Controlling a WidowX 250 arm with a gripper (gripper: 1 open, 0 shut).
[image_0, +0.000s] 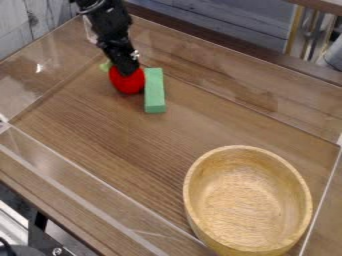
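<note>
A red round object (126, 81) sits in the upper left of the camera view, with my dark gripper (126, 67) over it, coming down from the top edge. Whether the fingers grip it is hard to tell at this size. A green block (155, 92) lies just to the right of the red object.
A large tan bowl (247, 198) stands at the lower right. The wooden table is otherwise clear across its middle, left and right. A pale wall lines the back left corner.
</note>
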